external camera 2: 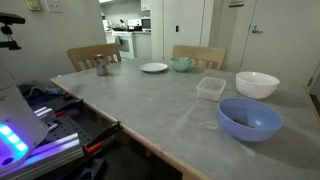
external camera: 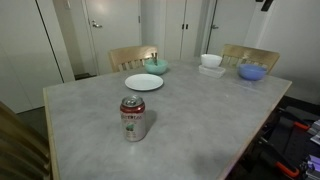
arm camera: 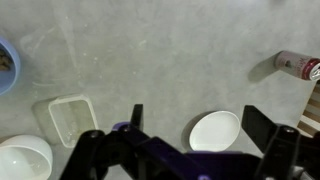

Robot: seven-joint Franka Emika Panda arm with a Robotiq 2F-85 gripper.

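Note:
High over the table, my gripper stands open in the wrist view with nothing between its fingers. Past its fingertips lies a white plate (arm camera: 215, 131), flat on the table. A red and silver can (arm camera: 297, 65) shows at the right of that view; exterior view 1 has the can (external camera: 133, 118) upright at the near left. On the opposite side are a blue bowl (arm camera: 8, 65) with something brownish inside, a clear rectangular container (arm camera: 72, 120) and a white bowl (arm camera: 25, 160). A green bowl (external camera 2: 180, 64) stands to the right of the plate in exterior view 2.
The middle of the grey table (external camera 2: 150, 98) is bare. Chairs (external camera 2: 200, 55) stand along its far side. The robot's base and arm (external camera 2: 35, 125) are at the left in exterior view 2, beside the table edge.

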